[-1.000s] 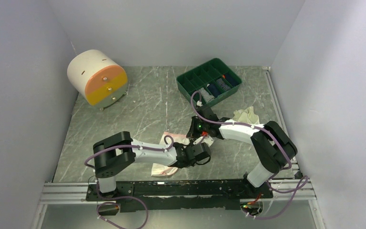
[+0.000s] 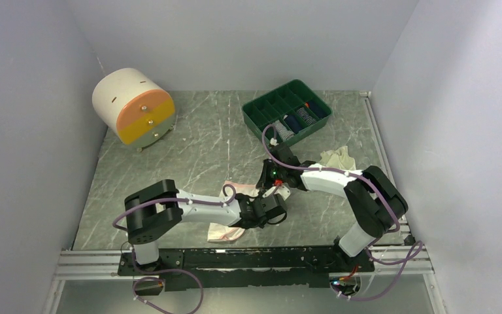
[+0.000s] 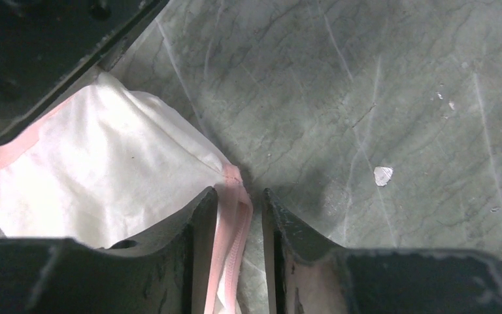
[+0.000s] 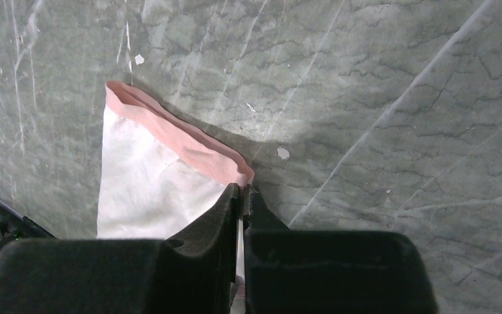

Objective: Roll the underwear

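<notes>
The white underwear (image 2: 222,232) with pink bands lies folded on the grey marble table, partly under both arms in the top view. In the left wrist view, my left gripper is part open over the pink-banded edge of the cloth (image 3: 104,163). In the right wrist view, my right gripper is shut on the underwear (image 4: 157,183) at the corner where the pink waistband ends.
A green divided box (image 2: 261,111) with rolled items stands at the back right. A round cabinet (image 2: 117,98) with coloured drawers is at the back left. A pale cloth (image 2: 336,157) lies on the right. The back middle of the table is clear.
My left arm has shifted very slightly to the left. The right arm and the underwear look unchanged.
</notes>
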